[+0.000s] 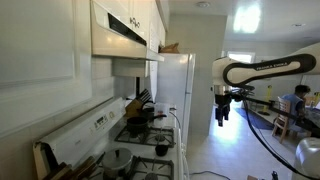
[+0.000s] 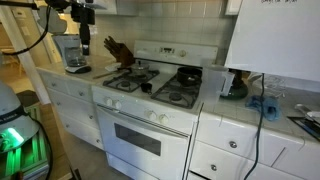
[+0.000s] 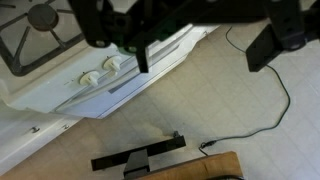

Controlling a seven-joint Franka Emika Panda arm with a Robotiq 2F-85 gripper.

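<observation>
My gripper [image 1: 222, 112] hangs in the air to the right of the stove [image 1: 90, 137], its fingers apart with nothing between them. From the front, the gripper [image 2: 80, 45] is high at the upper left, in front of the coffee maker [image 2: 72, 62]. Looking down in the wrist view, I see bare floor and the stove front between the dark fingers of the gripper. On the stove top stand a silver pot [image 1: 117, 162], a black pot [image 1: 137, 125] and a small dark pot [image 1: 162, 149]. No pot touches the gripper.
Stove knobs [image 3: 90, 78] line the front edge below my wrist. A cable [image 3: 265, 128] lies on the floor. A knife block [image 2: 121, 52] is left of the stove, and a blue cloth [image 2: 265, 106] lies on the right counter. The fridge [image 1: 174, 85] stands behind.
</observation>
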